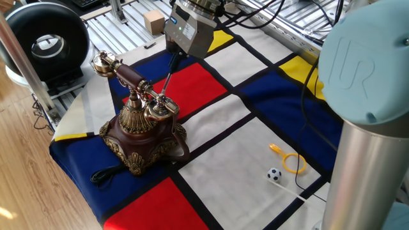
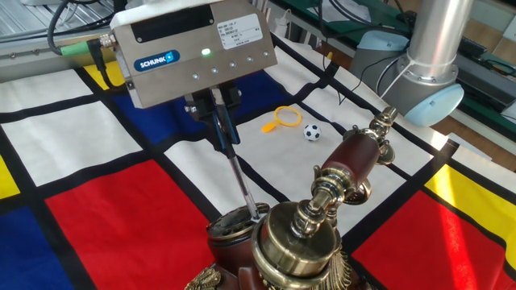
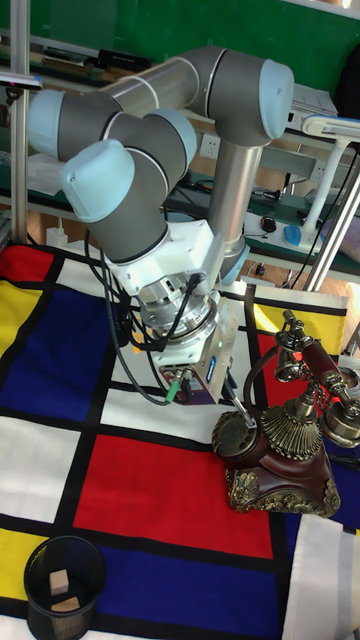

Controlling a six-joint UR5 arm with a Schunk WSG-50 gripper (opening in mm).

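Observation:
An antique-style telephone (image 1: pixel 137 124), dark brown with brass ornament, stands upright on the patterned cloth, its handset (image 1: pixel 130 75) resting across the cradle. My gripper (image 2: pixel 227 143) points down above it, its dark fingers close together. From them a slim metallic shaft (image 2: pixel 242 184) reaches down; whether it is a held rod or part of the fingers is unclear. The shaft's lower end is at the round dial (image 3: pixel 233 434) on the telephone's sloping front. In exterior view 2 the brass end of the handset partly covers that spot, so exact contact cannot be made out.
A soccer-patterned ball (image 1: pixel 274 174) and a yellow ring with a handle (image 1: pixel 293 163) lie on a white patch. A black mesh cup (image 3: pixel 64 585) holds small wooden blocks. Near the rack sits a cardboard-coloured box (image 1: pixel 153 22). Much of the cloth is clear.

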